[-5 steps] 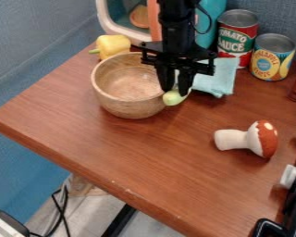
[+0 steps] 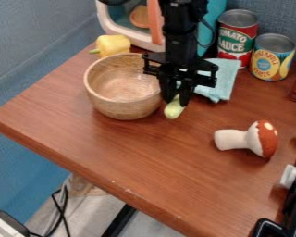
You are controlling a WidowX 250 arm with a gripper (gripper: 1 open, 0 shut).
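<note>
My black gripper [image 2: 176, 91] is in the upper middle of the camera view, just right of a wooden bowl [image 2: 121, 89], pointing down at a pale yellow-green object [image 2: 174, 109] beneath its fingertips. Whether the fingers are closed on that object is hard to tell. A light blue cloth [image 2: 220, 79] lies behind and right of the gripper.
A yellow object [image 2: 110, 45], two cans [image 2: 236, 42] and a toy oven-like box stand along the back. A toy mushroom [image 2: 247, 139] lies at right, with dark items at the right edge. The front-left table is clear.
My gripper has moved slightly right, away from the bowl, and the pale object under it has shifted slightly with it.
</note>
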